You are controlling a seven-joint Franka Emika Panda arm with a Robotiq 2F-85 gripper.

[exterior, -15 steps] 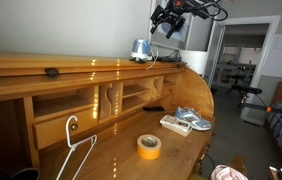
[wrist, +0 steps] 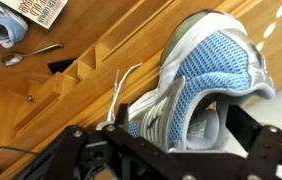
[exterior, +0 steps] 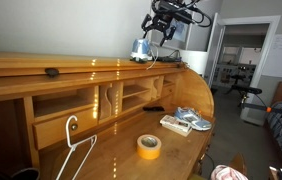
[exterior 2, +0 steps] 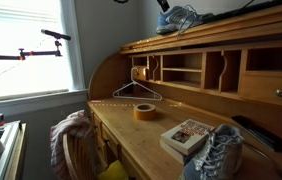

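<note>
A light blue and grey shoe (wrist: pixel 196 75) rests on the top shelf of the wooden desk, its opening facing my camera. My gripper is open over it, one finger to each side of the shoe's opening in the wrist view. In exterior view 1 the shoe (exterior: pixel 141 48) lies just below and left of the gripper (exterior: pixel 158 38). Whether the fingers touch the shoe I cannot tell. Exterior view 2 has the shoe (exterior 2: pixel 178 18) near its top edge.
On the desktop are another shoe (exterior 2: pixel 216 155), a book (exterior 2: pixel 186 137), a roll of orange tape (exterior: pixel 149 147) and a white hanger (exterior: pixel 73 147). A spoon (wrist: pixel 33 54) lies below the shelf. The wall stands close behind the shelf.
In exterior view 1 my open gripper has come down and slightly left, closer to the shoe on the shelf. The shoe and the desktop objects have stayed where they were.
</note>
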